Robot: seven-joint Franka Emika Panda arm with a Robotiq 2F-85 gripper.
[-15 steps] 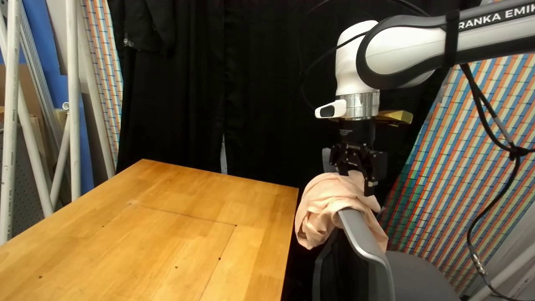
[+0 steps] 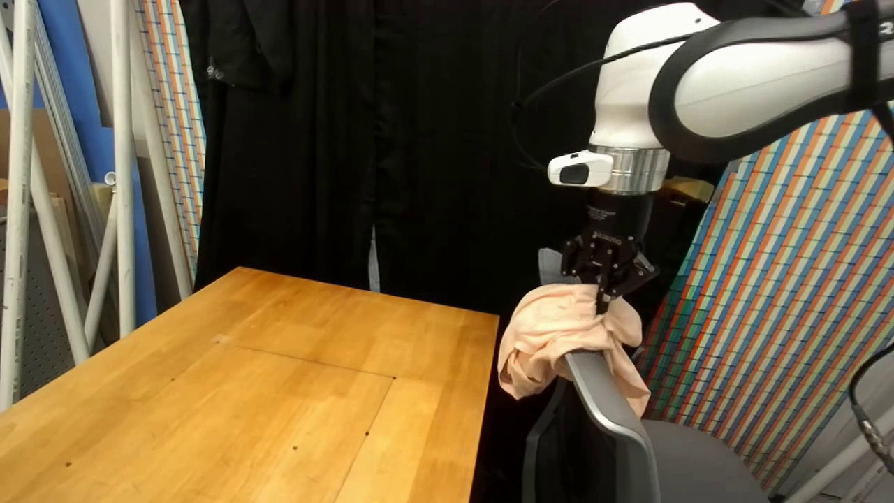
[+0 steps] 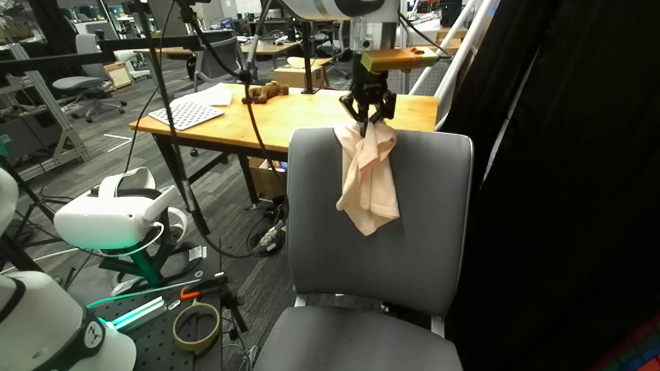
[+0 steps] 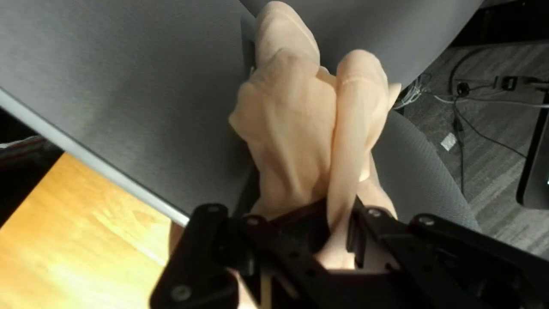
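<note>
A peach cloth [image 2: 553,328] is draped over the top edge of a grey chair's backrest [image 3: 427,204]. One part of the cloth [image 3: 368,185] hangs down the seat side to a pointed corner, and the rest bunches on the table side. My gripper [image 3: 367,125] is at the top of the backrest, shut on a fold of the cloth. In the wrist view, a raised fold of the cloth [image 4: 350,134] runs between the dark fingers of the gripper. The fingertips themselves are largely hidden there.
A wooden table [image 2: 335,402] stands behind the chair, its near part bare. A brown plush toy [image 3: 267,92] and a white patterned board [image 3: 185,114] lie at its far left. Black curtain [image 3: 575,185] hangs close beside the chair. A white headset [image 3: 111,216] sits at the left.
My gripper and arm have shifted right in exterior view 1 and turned a little. The cloth's bunched part has drawn slightly right, still over the backrest.
</note>
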